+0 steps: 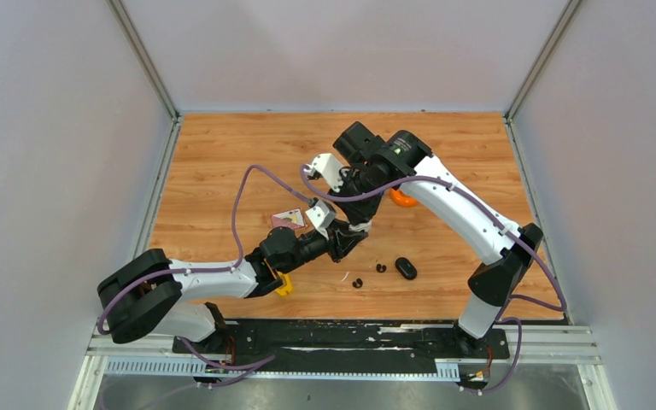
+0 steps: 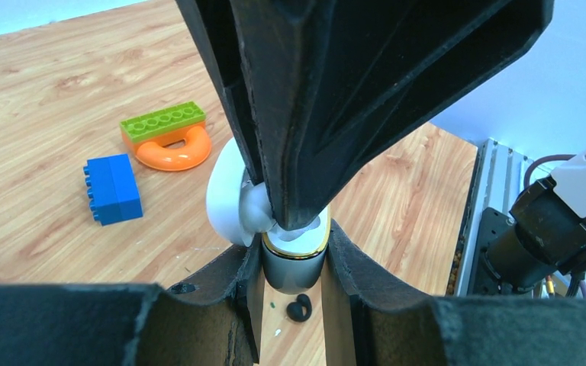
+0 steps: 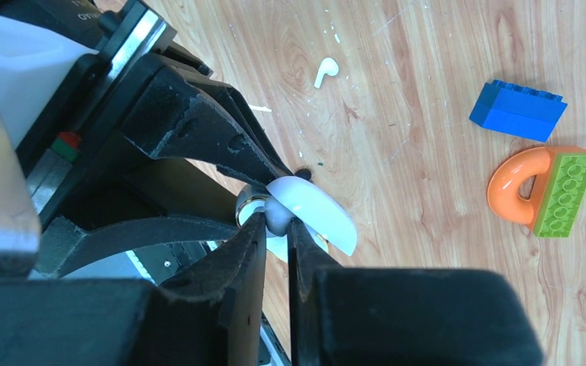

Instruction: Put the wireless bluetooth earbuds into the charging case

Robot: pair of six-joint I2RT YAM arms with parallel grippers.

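The white charging case (image 2: 294,263), its lid (image 3: 313,210) raised, is held upright by my left gripper, shut on its body. My right gripper is directly over the open case, its fingertips on a rounded translucent white piece, apparently an earbud, beside the lid; whether it is seated cannot be told. From above, both grippers (image 1: 350,226) meet and mostly hide the case. A loose white earbud (image 3: 325,70) lies on the wooden table.
A blue brick (image 2: 113,191), an orange piece with green top (image 2: 164,145), a dark oval object (image 1: 406,268) and small dark pieces (image 1: 357,283) lie on the table (image 1: 231,162). The back of the table is clear.
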